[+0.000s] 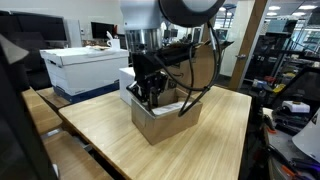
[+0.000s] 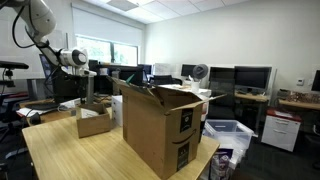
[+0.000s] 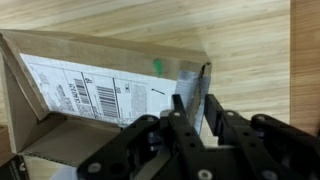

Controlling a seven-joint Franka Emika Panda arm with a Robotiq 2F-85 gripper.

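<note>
A small open cardboard box sits on the wooden table, its opening facing up. My gripper is low at the box's left corner in the first exterior view. From the wrist, a white printed label shows along one cardboard panel, beside a small green mark. The gripper is over that panel's end, its dark fingers part open. A pale strip shows between them; whether they touch the cardboard is unclear. The second exterior view shows the same box small and far off.
A large cardboard box stands on the same table. White storage boxes are behind the work area. The wooden table is clear in front of the small box.
</note>
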